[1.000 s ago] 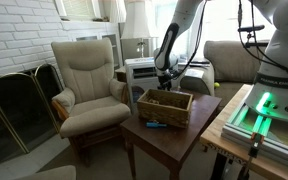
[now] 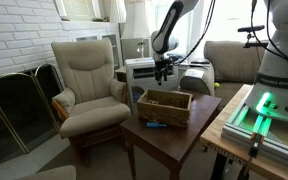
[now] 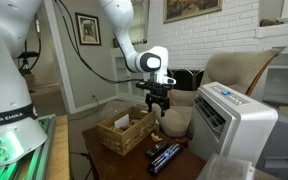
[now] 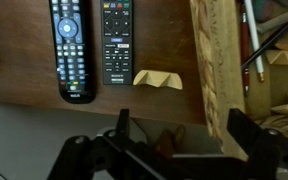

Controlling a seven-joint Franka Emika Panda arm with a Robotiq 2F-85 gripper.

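Note:
My gripper is open with nothing between its fingers. In the first exterior view it hangs above the basket (image 2: 162, 114); the second puts it over the side of the basket by the remotes. Two black remotes (image 4: 72, 48) (image 4: 116, 42) lie side by side on the dark table (image 3: 104, 163) outside the basket. Close to them rests a small zigzag tan piece (image 4: 157, 79). Pens (image 4: 258, 48) and tan pieces (image 4: 287, 55) show inside the basket, partly cut off by the wrist view's edge.
A beige armchair (image 2: 88, 85) stands beside the table, and a white appliance (image 3: 221, 122) is behind it. The wrist view shows the table's edge (image 4: 44, 106) close to the remotes. A blue-looking item lies on the tabletop in front of the basket.
Seen from the first exterior view, the gripper has risen away from the basket and shifted slightly left. The basket and the blue-looking item before it have stayed put.

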